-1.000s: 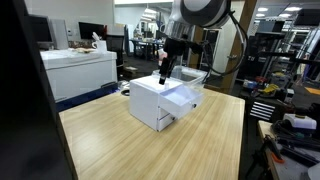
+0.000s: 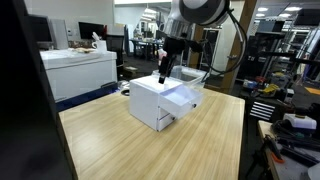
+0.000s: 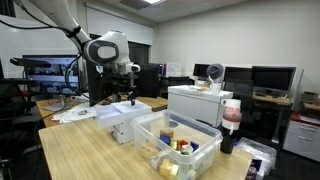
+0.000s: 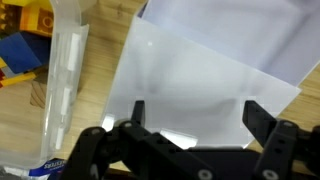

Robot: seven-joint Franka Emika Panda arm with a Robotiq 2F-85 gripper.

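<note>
A white box-like drawer unit [image 2: 152, 98] stands on the wooden table with its upper drawer [image 2: 182, 98] pulled out. Over the unit hangs my gripper, its dark fingers spread wide and nothing between them. In the wrist view, the unit's flat white top [image 4: 190, 85] lies beneath the fingers, and the drawer's pale interior [image 4: 225, 25] shows at the top. From the other side, exterior view 2 shows the unit [image 3: 122, 120] below the white arm [image 3: 107, 50].
A clear plastic bin [image 3: 178, 150] holding several coloured blocks stands close beside the unit. Past it are a red-and-white container [image 3: 231, 112] and a black bottle [image 3: 227, 142]. The wooden tabletop [image 2: 105, 135] has free room on the near side.
</note>
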